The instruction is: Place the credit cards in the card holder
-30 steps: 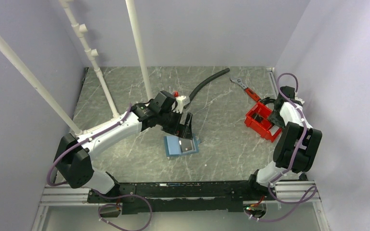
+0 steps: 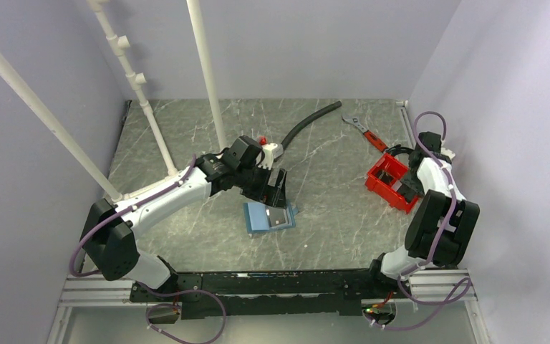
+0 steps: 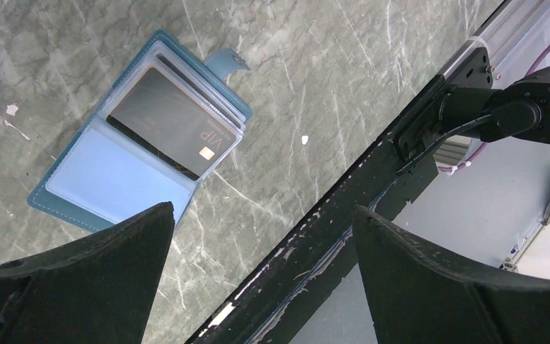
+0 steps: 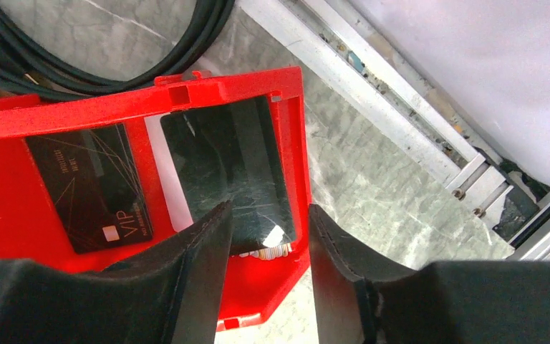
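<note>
The blue card holder (image 2: 258,217) lies unfolded on the table. In the left wrist view, a dark card (image 3: 172,122) marked VIP sits in one side of the holder (image 3: 114,179). My left gripper is open above the table by the holder, with nothing between its fingers. The red box (image 2: 379,188) stands at the right; in the right wrist view, a dark VIP card (image 4: 89,186) and a dark glossy card (image 4: 222,165) lie in separate compartments of it. Over the glossy card's near end, my right gripper has its fingers apart and holds nothing.
Behind the red box lie coiled black cables (image 4: 100,82) and a red-handled wrench (image 2: 364,132). A dark tube (image 2: 308,123) stretches across the back. A metal rail (image 4: 372,100) and the wall are close on the right. Mid-table is bare between holder and box.
My right arm has shifted slightly toward the front, and its gripper is still over the box's right side. The left arm and the holder stay put.
</note>
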